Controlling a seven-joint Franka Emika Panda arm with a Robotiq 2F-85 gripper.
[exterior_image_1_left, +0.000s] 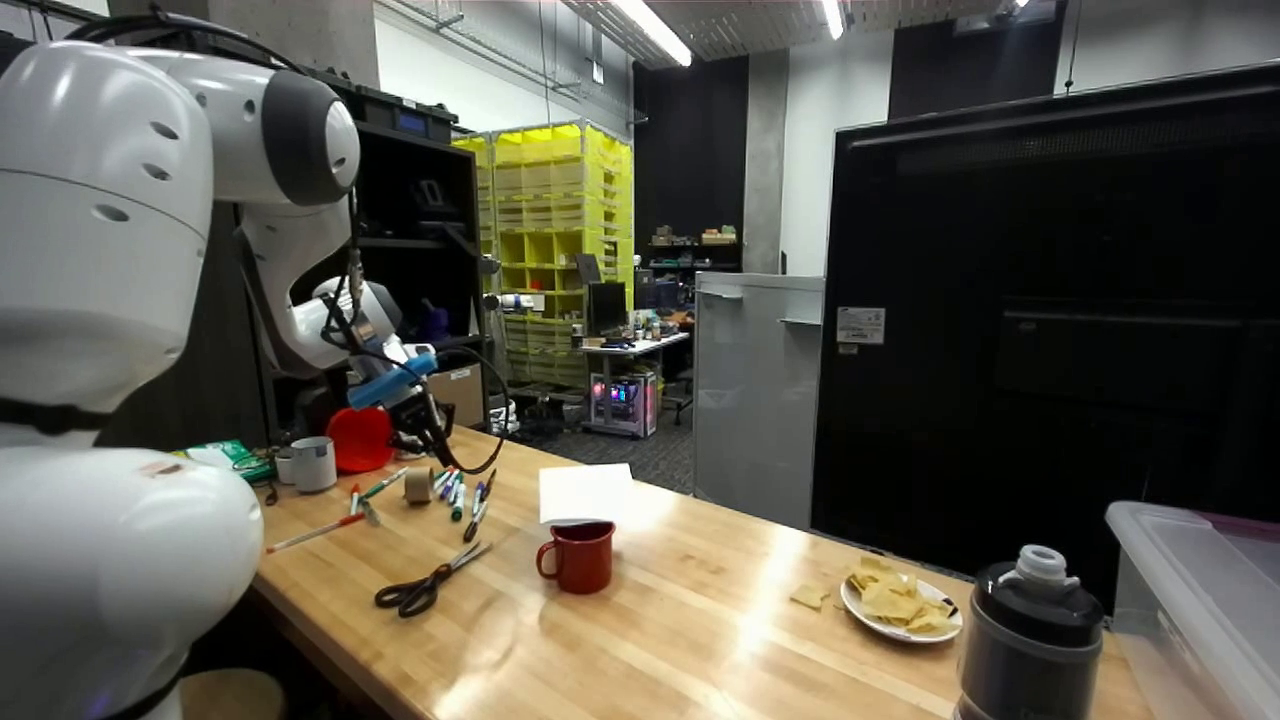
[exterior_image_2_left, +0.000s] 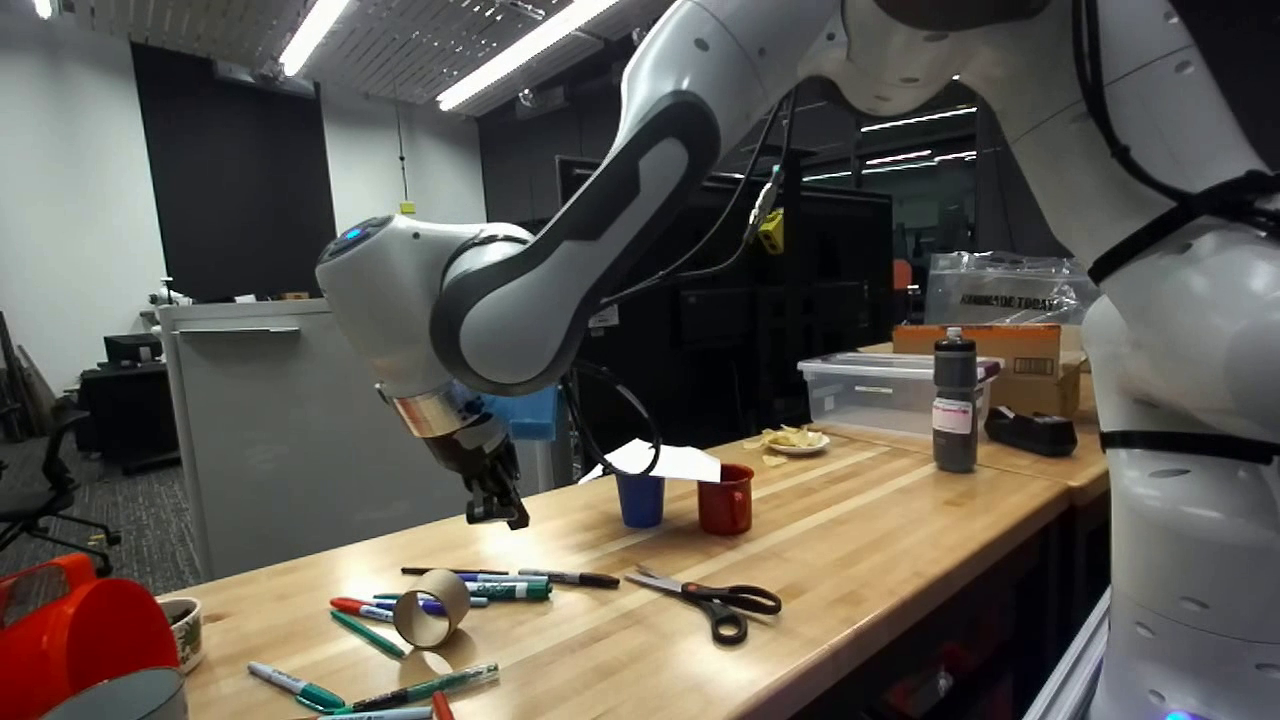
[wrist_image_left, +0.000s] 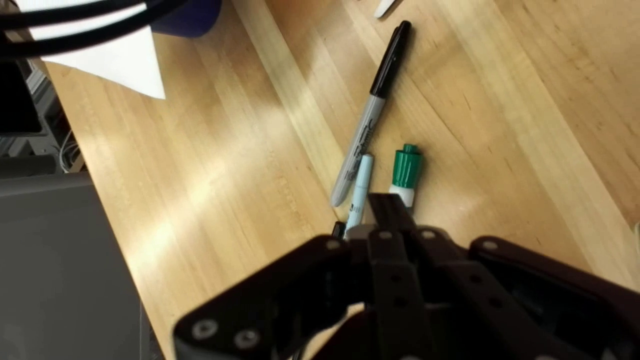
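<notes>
My gripper (exterior_image_2_left: 498, 516) hangs above the far part of the wooden table, over a loose group of markers, its fingers together. In the wrist view the fingertips are shut, with nothing visible between them. Just beyond them lie a black-capped grey marker (wrist_image_left: 372, 114), a light blue pen (wrist_image_left: 360, 191) and a green-capped marker (wrist_image_left: 406, 169); the dark fingers hide the lower ends of the last two. A cardboard tape roll (exterior_image_2_left: 432, 608) lies beside the markers. A blue cup (exterior_image_2_left: 642, 502) has a white sheet (exterior_image_1_left: 585, 493) over it, next to a red mug (exterior_image_1_left: 582, 559).
Open-handled scissors (exterior_image_1_left: 420, 588) lie near the table's front edge. A red container (exterior_image_1_left: 360, 439) and a white mug (exterior_image_1_left: 313, 464) stand at the left. A chip plate (exterior_image_1_left: 906, 631) and a dark bottle (exterior_image_1_left: 1032, 642) are at the right. A loose chip lies on the wood between mug and plate.
</notes>
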